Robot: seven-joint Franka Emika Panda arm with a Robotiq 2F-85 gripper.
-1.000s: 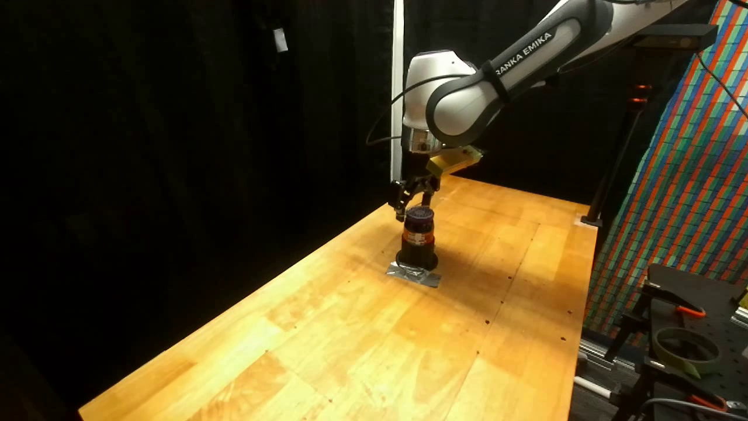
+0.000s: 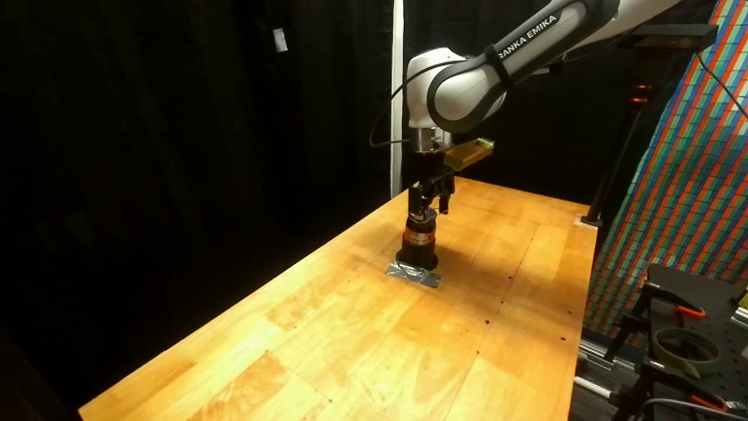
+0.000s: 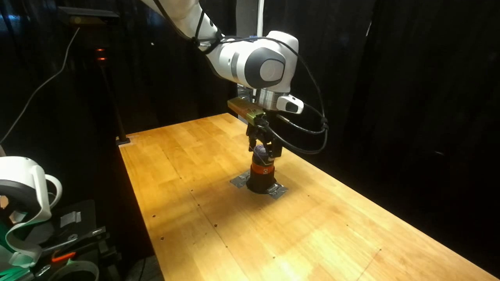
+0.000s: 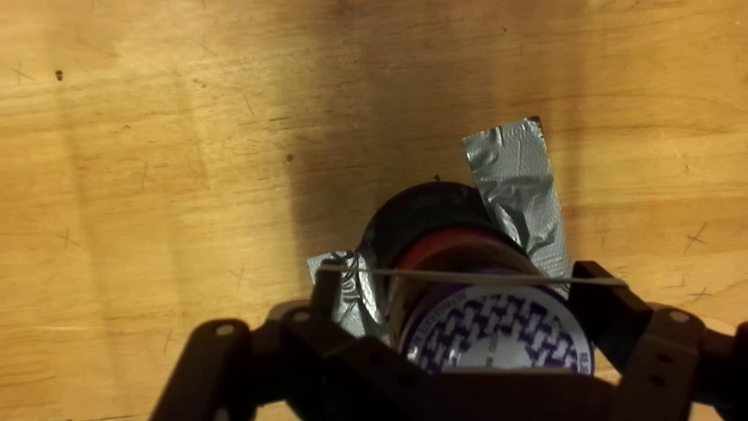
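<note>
A jar (image 2: 421,230) with a patterned purple-and-white lid (image 4: 498,326) stands upright in a black holder (image 3: 260,184), with an orange-red band (image 3: 262,169) around it. Silver tape (image 4: 522,189) fixes the holder to the wooden table. Directly over the jar, my gripper points down and is open. In the wrist view its two dark fingers are on either side of the lid, and a pale band stretches between them. The lower part of the lid is hidden by the gripper body. Whether either finger touches the lid, I cannot tell.
Around the holder the wooden table (image 2: 336,330) is bare. Black curtains hang behind its long edge. A thin black stand (image 2: 608,168) rises at the far corner, and a dark side table (image 2: 694,316) with tools stands apart from it.
My gripper has shifted slightly to the right in exterior view 1, from behind and left of the lid to around it. The jar and holder have stayed in place.
</note>
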